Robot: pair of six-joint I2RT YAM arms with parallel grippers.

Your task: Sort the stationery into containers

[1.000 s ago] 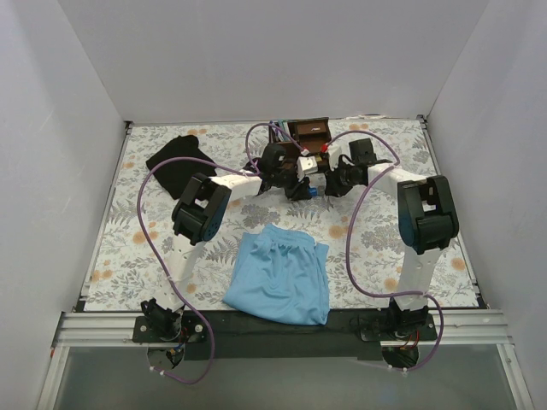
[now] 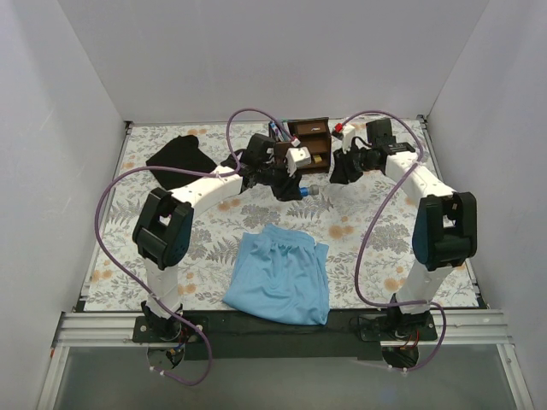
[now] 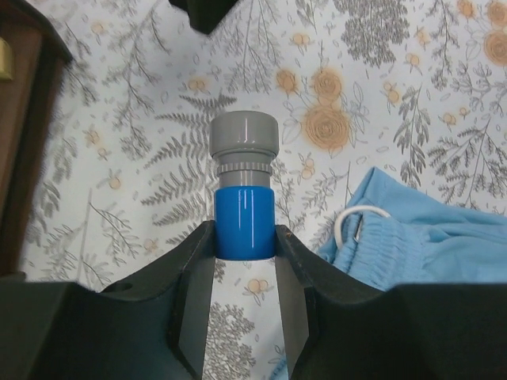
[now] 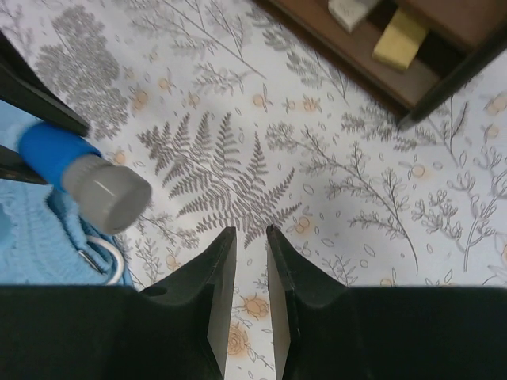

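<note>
A blue bottle with a grey cap is clamped between the fingers of my left gripper, its capped end pointing away from them. It hangs above the patterned cloth, in front of the brown wooden organizer. Part of the same bottle shows at the left edge of the right wrist view. My right gripper is partly open, with only the cloth visible between its fingertips. In the top view it is to the right of the bottle, clear of it. Slim pens or markers stand in the organizer's left part.
A light blue drawstring bag lies flat at the front middle. Black fabric is at the back left. Inside the organizer sits a small yellowish block. The cloth at the front right is bare.
My right gripper has moved right, away from the bottle where both grippers were close together. The left one has shifted slightly left and still has the bottle.
</note>
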